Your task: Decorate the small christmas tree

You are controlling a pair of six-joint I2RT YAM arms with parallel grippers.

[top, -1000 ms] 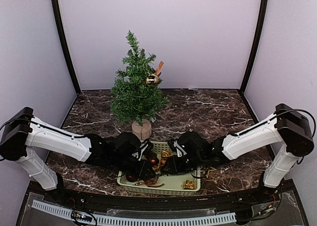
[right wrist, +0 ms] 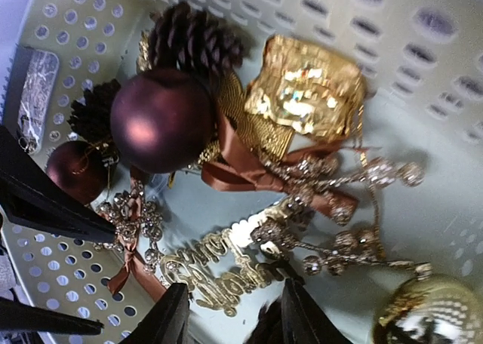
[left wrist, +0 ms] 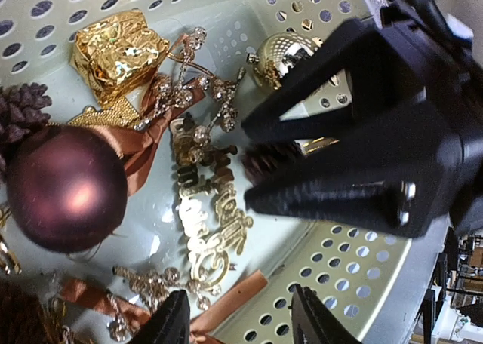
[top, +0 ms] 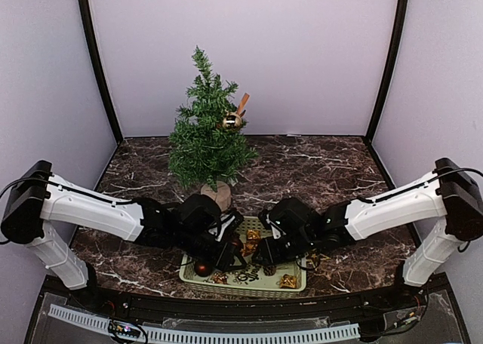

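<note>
The small green tree [top: 207, 118] stands behind the tray with a gold bauble [top: 231, 121] on it. Both grippers hang over the tray of ornaments [top: 196, 281]. My left gripper is open, nothing between its fingers, above glittery sprigs, a gold script ornament [left wrist: 211, 238] and a large burgundy bauble [left wrist: 66, 188]. My right gripper has its fingers apart above the script ornament, beside a silvery-gold bauble [right wrist: 426, 314] and a dark object partly seen between its fingertips; no grip shows. Pinecones [right wrist: 196, 46] and gold wrapped pieces [right wrist: 302, 84] lie among them.
The two grippers are very close together in the tray, the right one's black fingers crossing the left wrist view. Bare marble table [top: 317, 163] lies at the back right and left of the tree. Walls enclose the back and sides.
Both arms have shifted slightly; the left gripper has moved a little upward in the top view, uncovering more of the tray's left part. The tree is unchanged.
</note>
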